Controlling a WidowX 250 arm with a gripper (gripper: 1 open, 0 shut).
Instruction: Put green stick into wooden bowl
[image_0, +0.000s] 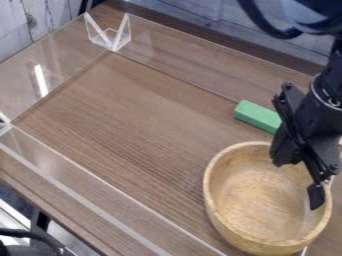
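The green stick lies on the table behind the bowl, its right end hidden by the arm. In front of it at the lower right stands the wooden bowl, round and pale. My black gripper reaches in from the right, over the bowl's back right side. One dark finger points down near the bowl's back rim, beside the stick's near side. The gap between the fingers does not show clearly, and I see no stick there.
A clear wire-like holder stands at the back left corner. Bare wooden table spreads across the left and middle. A raised edge runs along the front left.
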